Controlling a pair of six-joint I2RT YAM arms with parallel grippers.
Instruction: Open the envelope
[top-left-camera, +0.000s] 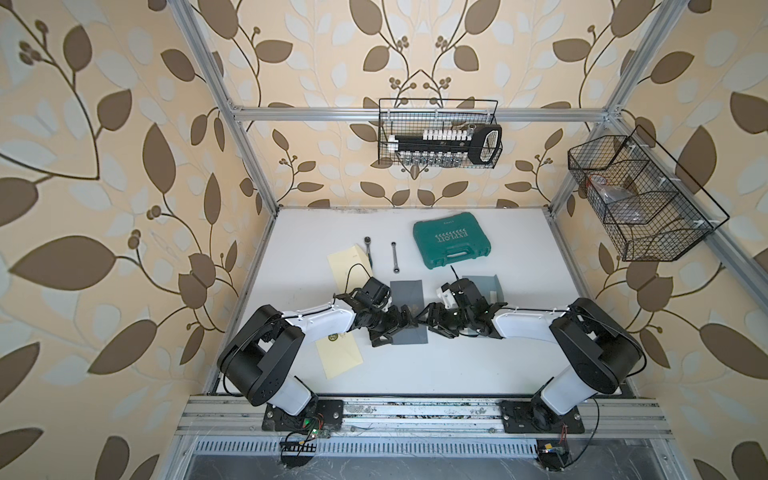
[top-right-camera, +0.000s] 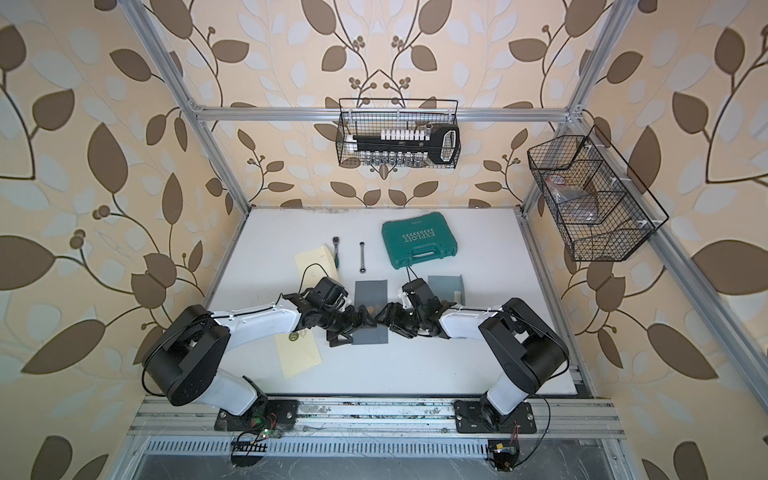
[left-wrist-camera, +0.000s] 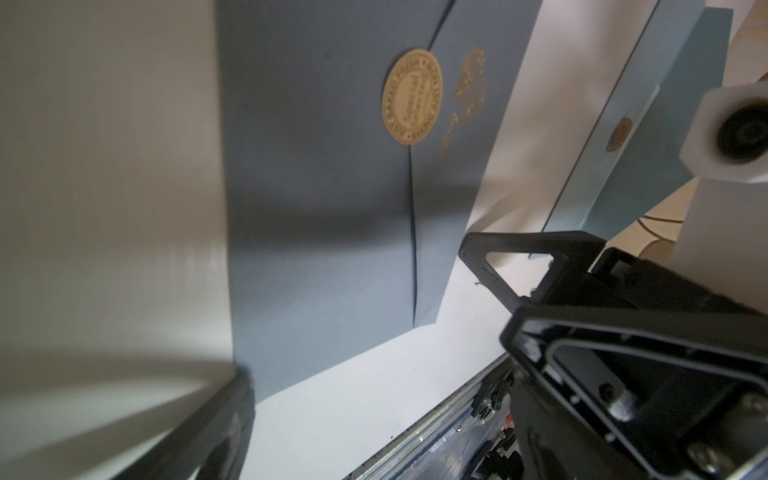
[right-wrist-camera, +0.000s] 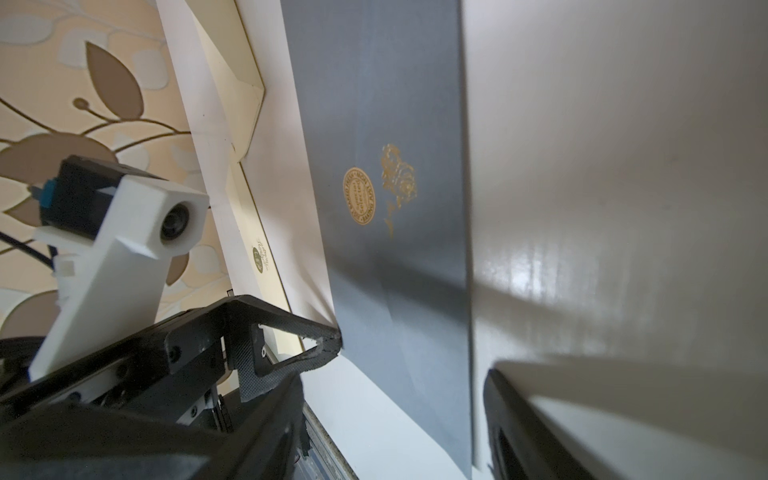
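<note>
A dark grey envelope lies flat on the table between the arms. A round tan sticker sits across the edge of its flap, which lies down. My left gripper is low over the near part of the envelope, its fingers spread with nothing between them. From the other side, my right gripper reaches in low near the envelope's end, its fingers apart and nothing clamped. In the right wrist view, a left fingertip appears against or just above the envelope's edge; contact cannot be told.
A teal envelope with its flap raised lies under the right arm. Cream envelopes lie under the left arm. Behind are two wrenches and a green case. The front table strip is clear.
</note>
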